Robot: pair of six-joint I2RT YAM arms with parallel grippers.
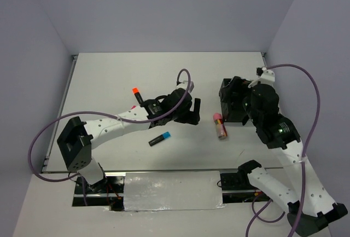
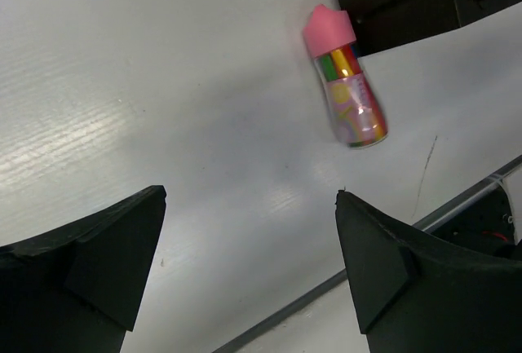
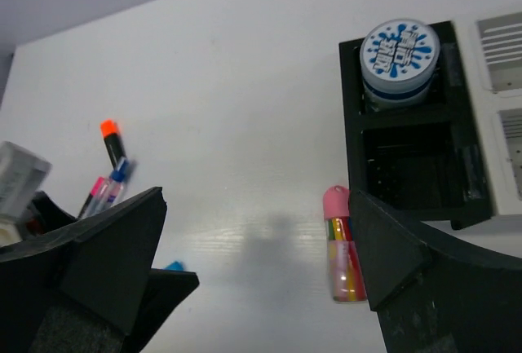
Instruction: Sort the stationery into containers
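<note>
A clear tube of coloured sticks with a pink cap (image 2: 351, 96) lies on the table, its cap close to the black container (image 3: 355, 125). My left gripper is open above bare table, left of the tube in the top view. My right gripper is also open and hangs high near the container, nothing between its fingers. The blue-capped marker (image 1: 158, 139) lies nearer the front. At the left are the orange-capped marker (image 3: 112, 141), a pink-capped marker (image 3: 91, 194) and a clear item with blue cap (image 3: 118, 175), partly hidden by the left arm.
A round jar with a printed lid (image 3: 400, 51) stands in the container's far compartment; the nearer one looks empty. White slotted baskets (image 3: 497, 121) adjoin it on the right. The table's back middle is clear. A metal rail (image 1: 164, 169) runs along the front edge.
</note>
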